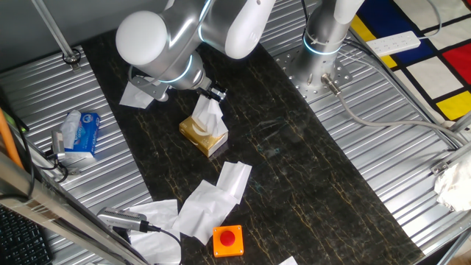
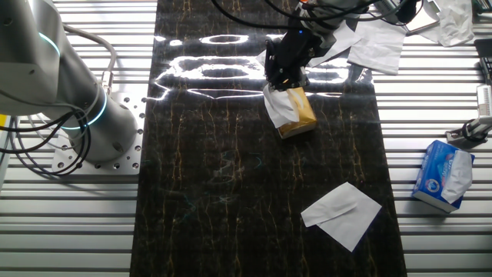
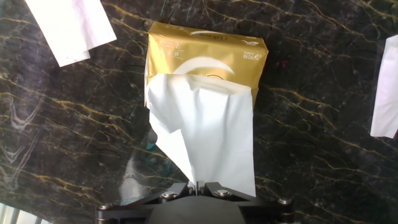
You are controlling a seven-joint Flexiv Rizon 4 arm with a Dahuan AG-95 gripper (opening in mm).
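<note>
A gold tissue pack lies on the dark marbled table, a white tissue rising from its top. In the wrist view that tissue stretches from the slot of the pack to my gripper, whose fingertips are together on it. Its lower end is still inside the pack. Exterior view 2 has my gripper just beside and above the pack, with the tissue draped over one side.
Loose white tissues lie near an orange box with a red button. A single sheet lies apart on the table. The blue pack stands off the dark surface.
</note>
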